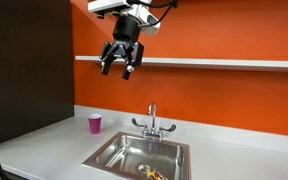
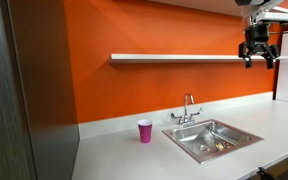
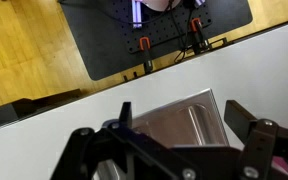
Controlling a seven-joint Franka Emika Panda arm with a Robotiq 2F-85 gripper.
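Observation:
My gripper (image 1: 116,71) is high in the air above the counter, pointing down. Its fingers are wide apart with nothing between them, and the wrist view shows its two fingers (image 3: 125,115) well separated over the sink (image 3: 169,123). A magenta cup (image 1: 95,123) stands upright on the white counter, left of the metal sink (image 1: 109,154) and far below the gripper. In the second exterior view the same cup (image 2: 145,131) is clear of everything. Something small with yellow and red (image 1: 156,175) shows in the sink; its shape is too small to tell.
A chrome faucet (image 1: 152,117) with two handles rises behind the sink. One long white shelf (image 2: 164,58) runs along the orange wall. A dark cabinet side (image 1: 29,65) bounds the left. Counter space around the cup is free.

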